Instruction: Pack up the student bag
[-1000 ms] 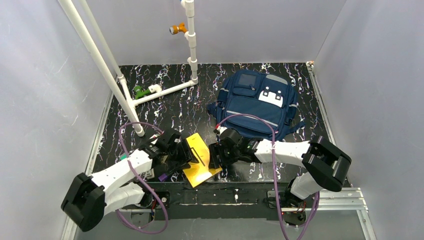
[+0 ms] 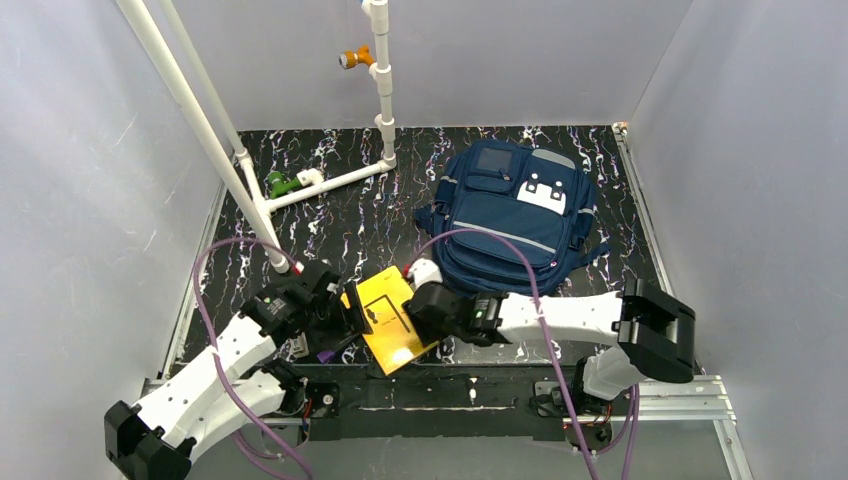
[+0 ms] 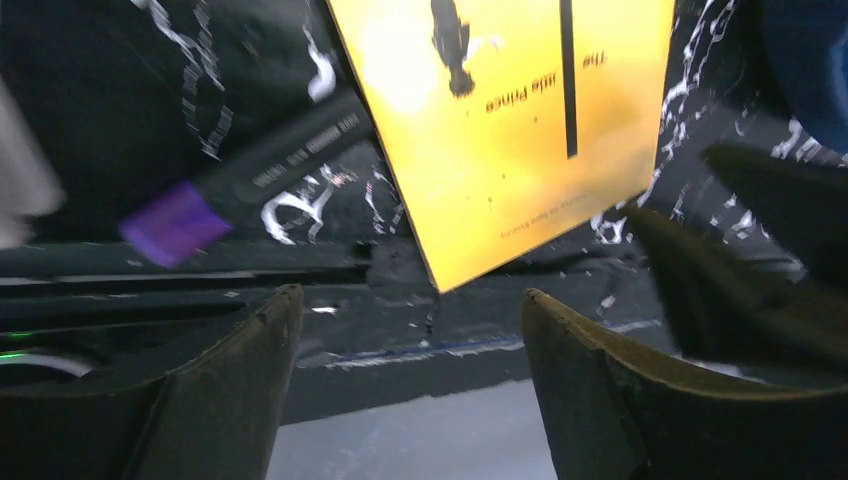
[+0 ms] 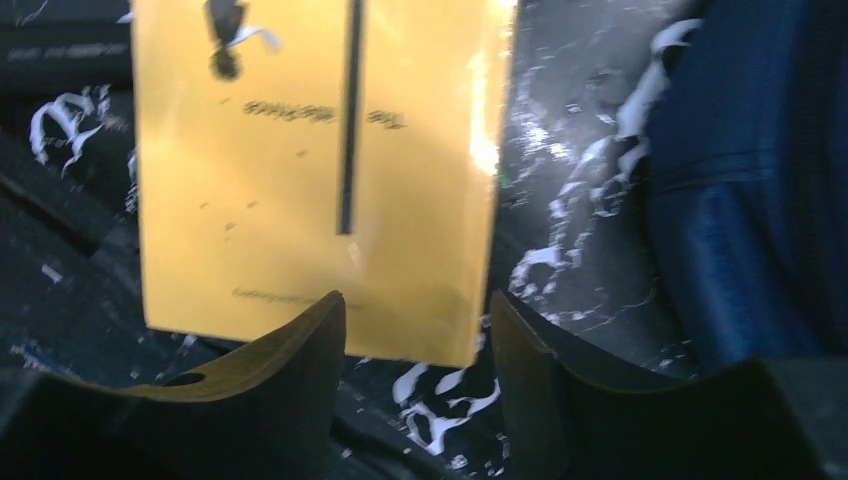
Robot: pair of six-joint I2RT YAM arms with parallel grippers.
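Observation:
A yellow book, The Little Prince (image 2: 385, 312) (image 3: 510, 130) (image 4: 400, 200), lies at the front middle of the floor, its cover facing up. My left gripper (image 2: 350, 310) hangs at its left side, open and empty. Over the book's right edge is my right gripper (image 2: 412, 312); its fingertips stand apart, one over the cover and one just beside the edge. Whether they press on the book is unclear. The dark blue backpack (image 2: 510, 215) (image 4: 760, 190) lies behind and to the right, with its front pockets up.
A black marker with a purple end (image 3: 175, 225) lies against the book's left side. A pale object (image 2: 299, 346) shows partly under the left arm. White pipes (image 2: 335, 182) with a green valve (image 2: 285, 185) stand at the back left. Bare floor lies between pipes and backpack.
Both arms went left over the last second. The left gripper is further left beside the book, the right slightly further left. The backpack has not moved.

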